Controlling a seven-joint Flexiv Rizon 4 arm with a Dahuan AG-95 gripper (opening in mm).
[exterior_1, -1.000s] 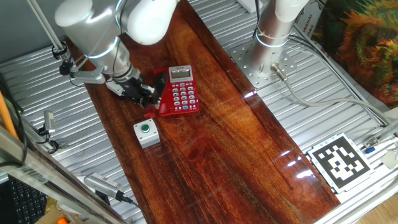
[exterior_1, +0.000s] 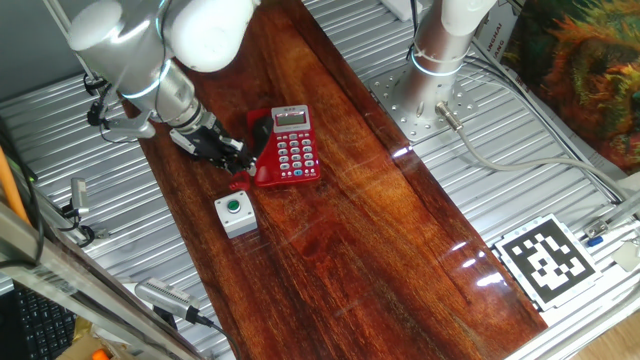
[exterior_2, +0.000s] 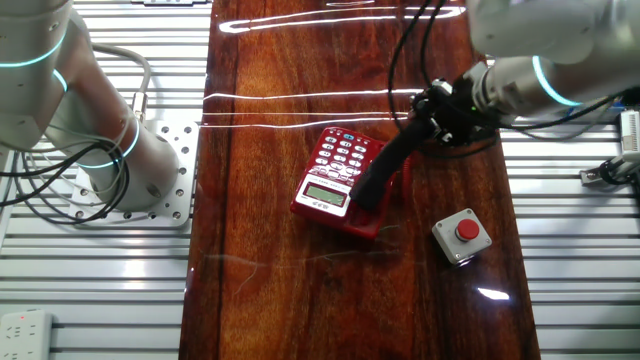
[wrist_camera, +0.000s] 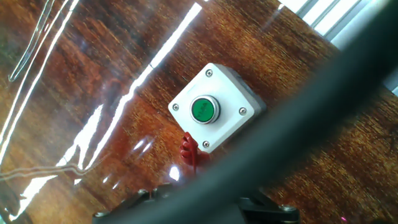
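Observation:
A red desk phone (exterior_1: 293, 150) lies on the wooden table, keypad and display facing up. Its dark handset (exterior_2: 388, 168) runs from my gripper (exterior_2: 432, 117) to above the phone's side in the second exterior view. Blurred and close, the handset (wrist_camera: 298, 124) crosses the wrist view diagonally and hides the fingertips. Bare wood, not the phone, shows on both sides of it there. My gripper (exterior_1: 244, 160) appears shut on the handset. A coiled red cord (wrist_camera: 188, 149) shows beside a white box with a green button (wrist_camera: 203, 109).
Another box, with a red button (exterior_2: 467, 230), stands at the phone's display side in the second exterior view. My arm's base (exterior_1: 425, 95) is across the table. The wooden table (exterior_1: 380, 260) is clear towards the marker board (exterior_1: 546, 262).
In the first exterior view the arm has shifted a little left, its wrist leaning over more. The phone and green-button box have stayed in place.

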